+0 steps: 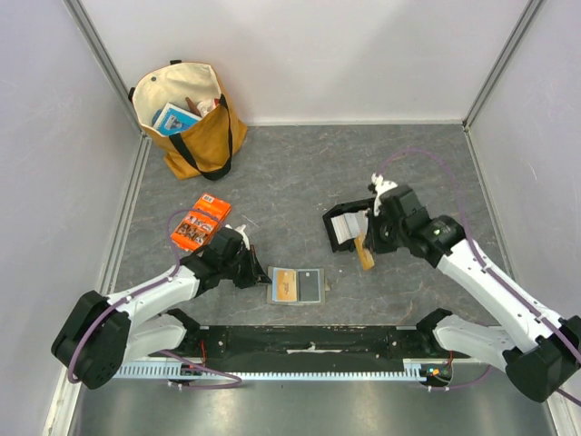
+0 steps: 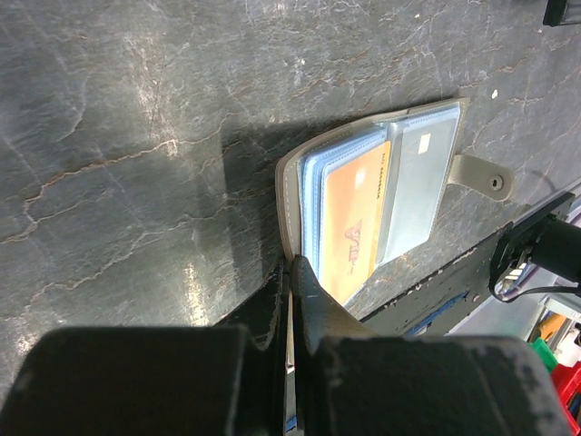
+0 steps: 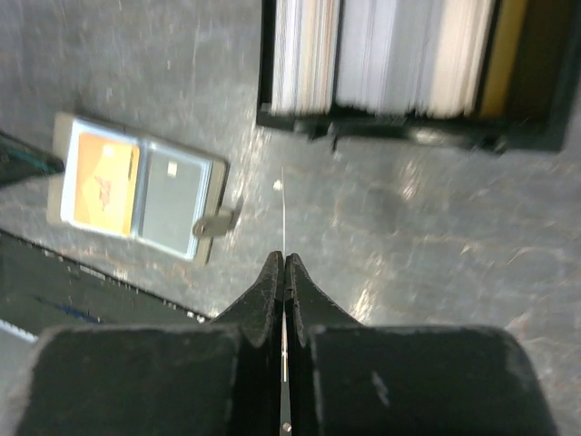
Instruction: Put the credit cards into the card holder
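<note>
The open card holder (image 1: 297,286) lies flat at the front of the table, an orange card (image 2: 349,232) in its left sleeve and the right sleeve without one. My left gripper is shut on the holder's left edge. Above the table, right of the holder, my right gripper (image 1: 368,238) is shut on a gold card (image 1: 364,255), which hangs below its fingers. From the right wrist camera this card (image 3: 283,211) is edge-on, a thin line. A black tray (image 1: 332,233) of upright cards stands behind; the right arm hides its right part.
An orange packet (image 1: 201,222) lies on the left of the table, and a yellow tote bag (image 1: 211,141) stands at the back left. The holder's small strap (image 3: 213,224) sticks out to the right. Between tray and holder the tabletop is clear.
</note>
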